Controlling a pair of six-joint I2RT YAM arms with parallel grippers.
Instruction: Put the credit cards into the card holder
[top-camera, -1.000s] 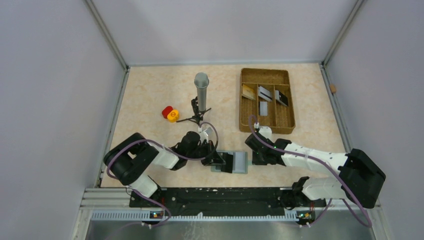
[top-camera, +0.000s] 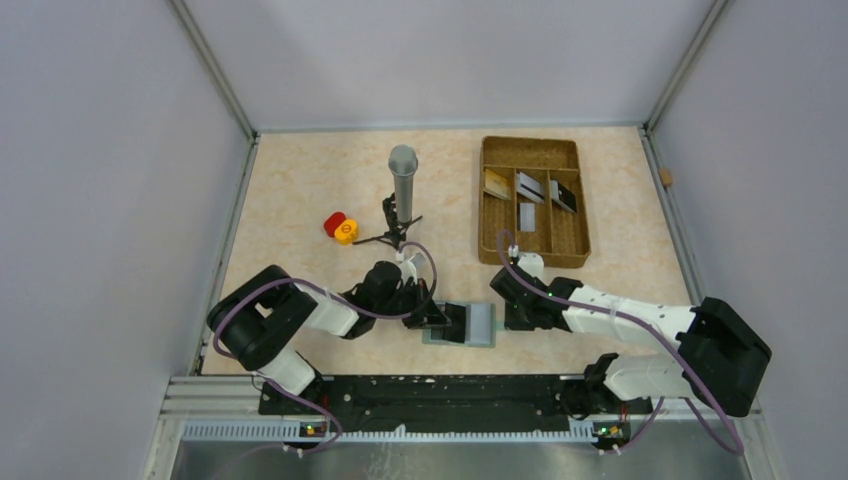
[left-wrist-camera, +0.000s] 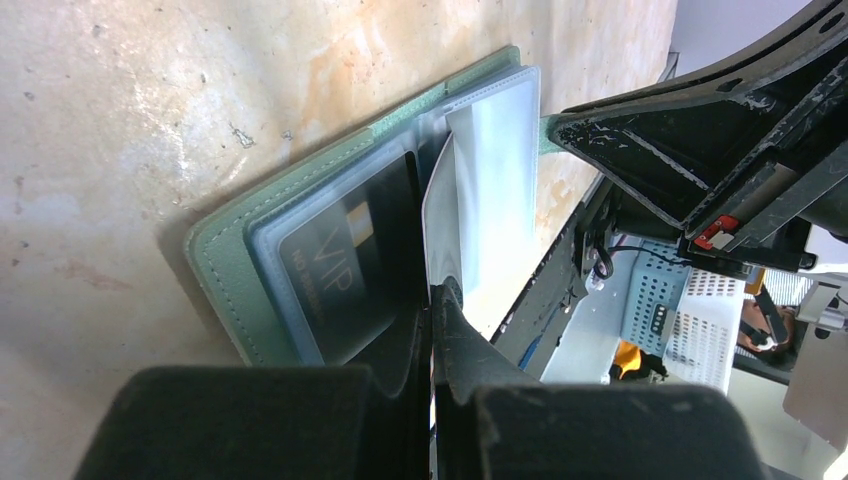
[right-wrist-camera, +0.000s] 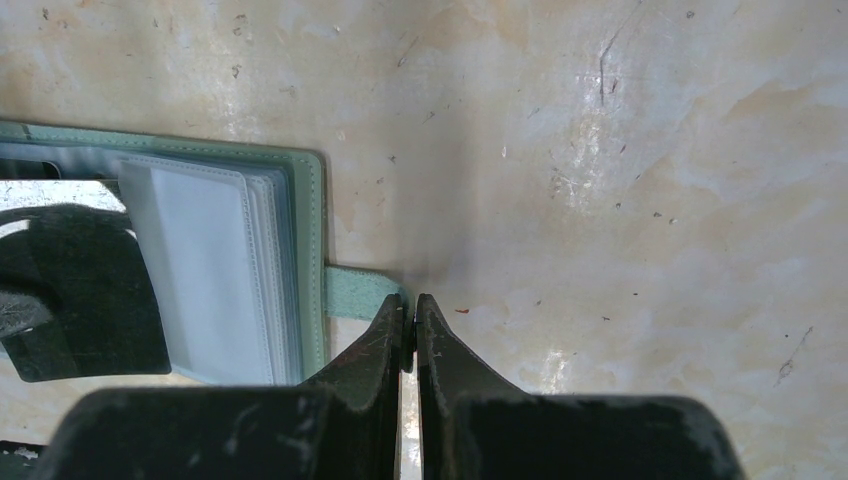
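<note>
The green card holder (top-camera: 482, 325) lies open on the table, with clear sleeves (right-wrist-camera: 200, 265) on its right side. A dark VIP card (left-wrist-camera: 350, 260) shows within a clear pocket in the left wrist view. My left gripper is shut on a thin card (left-wrist-camera: 441, 215), which stands tilted over the holder at the edge of the clear sleeve; whether its edge is inside is hard to tell. In the right wrist view this card's dark face (right-wrist-camera: 85, 290) shows. At the holder's right side, my right gripper is shut on its green strap (right-wrist-camera: 358, 292).
A brown divided box (top-camera: 497, 225) at the back right holds several cards (top-camera: 527, 217). A grey cylinder on a stand (top-camera: 403, 180) and red and yellow objects (top-camera: 346, 232) are behind the left arm. Open table lies right of the box.
</note>
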